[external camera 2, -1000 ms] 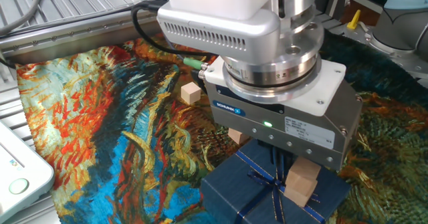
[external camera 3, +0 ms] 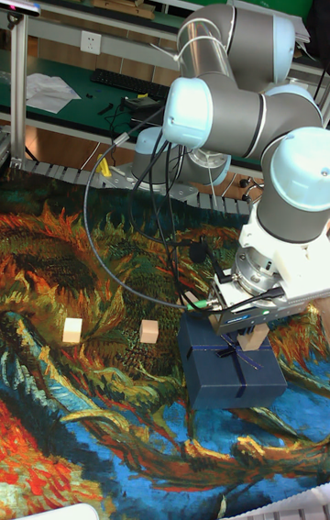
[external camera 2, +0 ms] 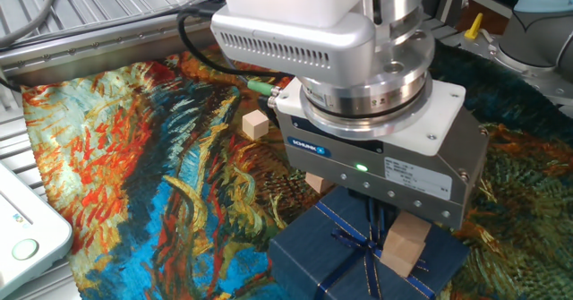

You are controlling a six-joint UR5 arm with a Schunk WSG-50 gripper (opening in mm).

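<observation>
A dark blue gift box (external camera 2: 309,251) with a ribbon and bow lies on the patterned cloth. It also shows beneath the arm in the other view as a blue box (external camera 3: 229,378). Light wood (external camera 2: 403,246) stands upright on its lid, beside the bow; whether it is one block or two stacked cannot be told. My gripper (external camera 2: 378,218) points down over the lid, its dark fingers close behind and left of this wood. How far apart the fingers are, and whether they touch the wood, is hidden. In exterior view 3 the wood (external camera 3: 253,337) stands under the gripper body.
Two loose wooden cubes lie on the cloth: a pale cube (external camera 3: 72,330) and a browner cube (external camera 3: 149,331) nearer the box. A white device (external camera 2: 31,233) sits at the left edge. Much of the cloth (external camera 2: 116,157) left of the box is bare.
My gripper has shifted very slightly to the right in exterior view 2. The box, the wood on it and the loose cubes stay where they were.
</observation>
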